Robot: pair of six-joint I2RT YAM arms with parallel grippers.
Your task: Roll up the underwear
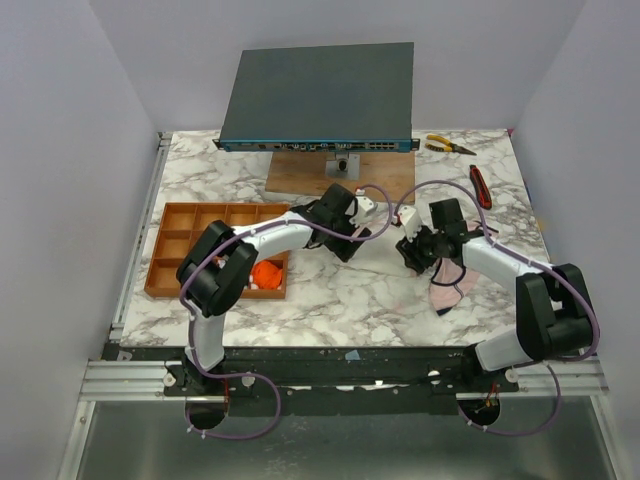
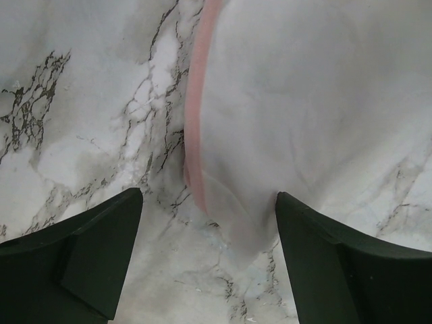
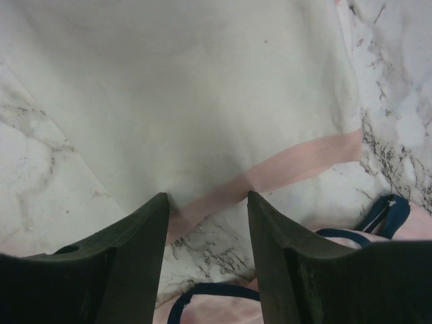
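White underwear (image 1: 380, 254) with pink edging lies spread on the marble table between my two grippers. Its pink-edged narrow end (image 2: 233, 226) reaches between the fingers of my left gripper, which is part open and does not clamp it. In the right wrist view, the pink band of the white cloth (image 3: 297, 164) runs across the gap of my right gripper. That gripper is part open too, its fingertips close over the band, and whether they touch it I cannot tell.
Pink underwear with dark trim (image 1: 455, 285) lies right by the right gripper. A wooden compartment box (image 1: 165, 240) holding an orange item (image 1: 267, 275) stands at left. Pliers (image 1: 450, 145) and a red tool (image 1: 480, 186) lie at the back right. The front middle is clear.
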